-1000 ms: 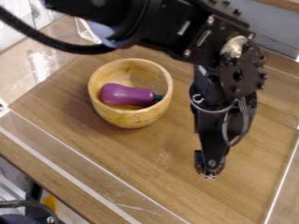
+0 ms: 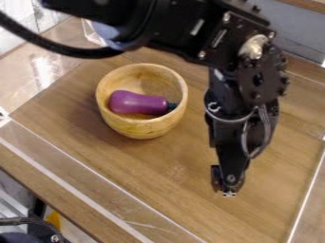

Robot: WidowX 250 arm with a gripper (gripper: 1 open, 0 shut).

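A wooden bowl (image 2: 121,83) sits on the tabletop in the middle left, holding a purple eggplant (image 2: 136,102) with a dark green stem end that lies on its side. The black gripper (image 2: 229,186) reaches down to the right of the bowl and nearer the front, over bare wood and apart from the bowl. Nothing shows between its fingers, which are seen edge-on and are small in the view.
The wooden surface (image 2: 191,190) is clear in front of the bowl and around the gripper. Clear strips run along the left and right edges of the board. A dark cable arches across the upper left.
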